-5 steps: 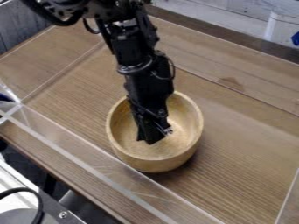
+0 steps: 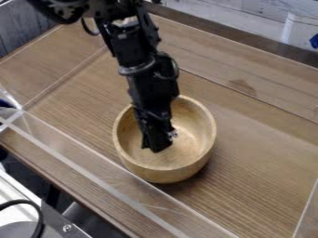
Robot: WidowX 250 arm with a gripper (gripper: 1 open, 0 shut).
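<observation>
A wide wooden bowl sits on the wooden table, near the middle of the camera view. The black arm reaches down from the top into it, and my gripper is low inside the bowl, toward its left half. The gripper looks shut; I see nothing held between its fingers, though the dark tips are hard to make out.
The wooden table is clear to the right of and behind the bowl. A clear plastic panel runs along the near left edge. A black cable and a pale object lie beyond that edge at bottom left. A white surface is at the top right.
The arm and gripper have shifted slightly left within the bowl. The bowl stays in about the same place.
</observation>
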